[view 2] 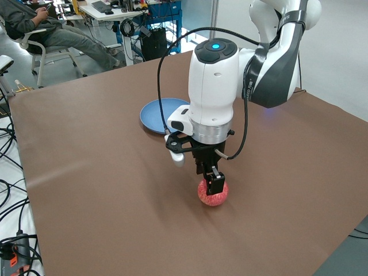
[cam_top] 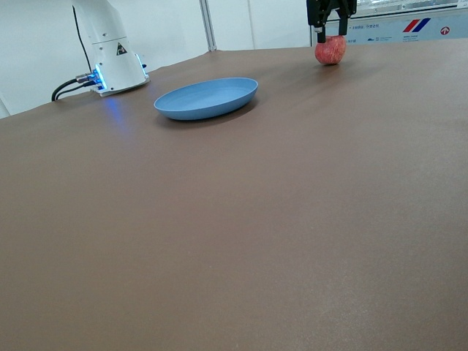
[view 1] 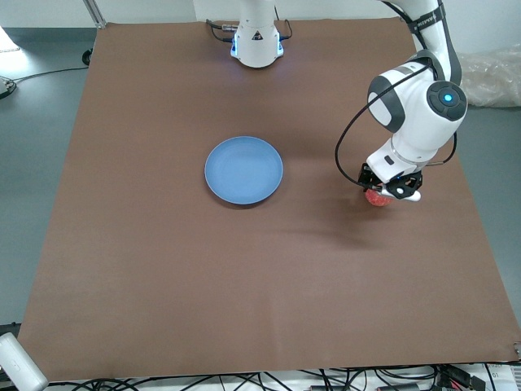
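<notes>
A red apple (cam_top: 330, 51) rests on the brown table, partly hidden under my gripper (cam_top: 332, 31) in all three views. In the right view my black gripper (view 2: 211, 184) hangs right over the apple (view 2: 214, 198); in the top view its fingers stand apart at the apple's upper part, open as far as shows. A blue plate (view 1: 243, 169) lies empty on the table to the left of the gripper in the left view, and behind the arm in the right view (view 2: 151, 117).
My arm's white base (view 1: 256, 41) with cables stands at the table's far edge. Much of the brown table (view 1: 269, 293) is clear. Cables run along the near edge in the left view. A seated person (view 2: 75, 40) is beyond the table in the right view.
</notes>
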